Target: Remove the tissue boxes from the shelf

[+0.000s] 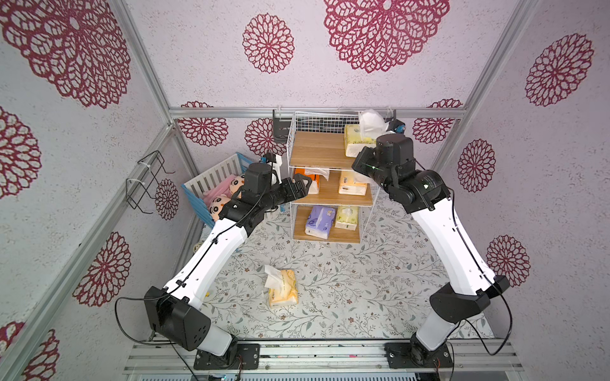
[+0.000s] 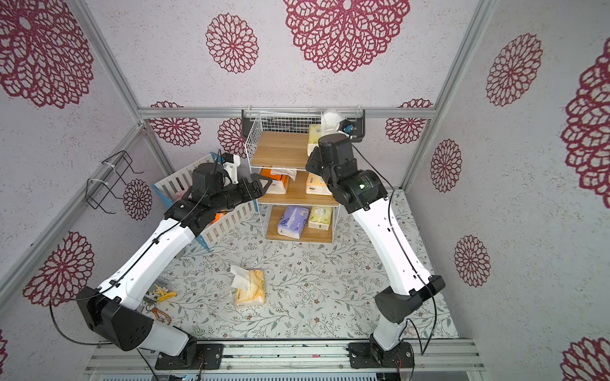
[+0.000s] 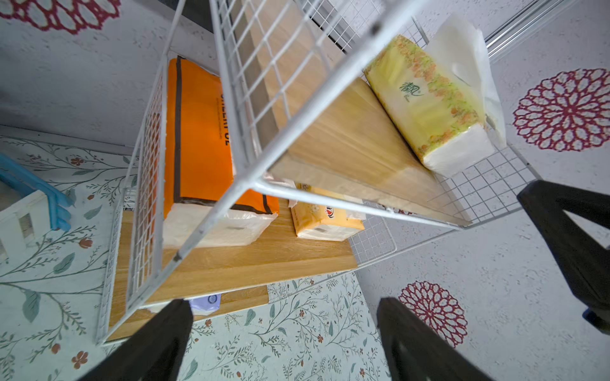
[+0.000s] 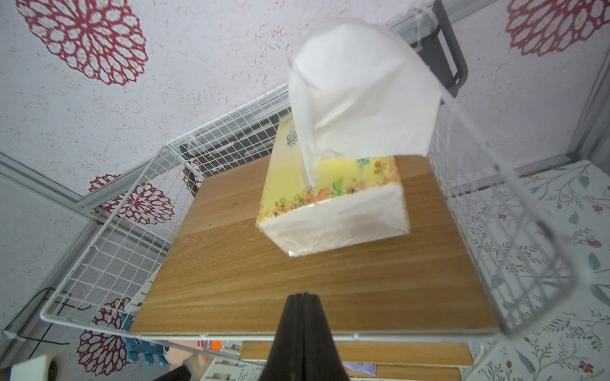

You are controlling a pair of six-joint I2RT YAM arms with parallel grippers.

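Note:
On the top shelf sits a yellow tissue box [image 4: 330, 206], white tissue standing out of it. My right gripper is shut with nothing between its fingers, in front of the shelf edge and apart from that box. The middle shelf holds an orange tissue box [image 3: 197, 146] at left and a light-orange one [image 1: 352, 184] at right. Below are a purple box [image 1: 319, 221] and a small yellow box [image 1: 347, 217]. An orange-yellow box [image 1: 284, 289] lies on the floor. My left gripper stands open and empty by the shelf's left front.
White wire sides [image 4: 495, 209] frame the wooden top shelf [image 4: 235, 273]. A blue-and-white crib [image 1: 209, 174] with dolls stands left of the shelf. The patterned floor [image 1: 355, 292] in front is mostly clear.

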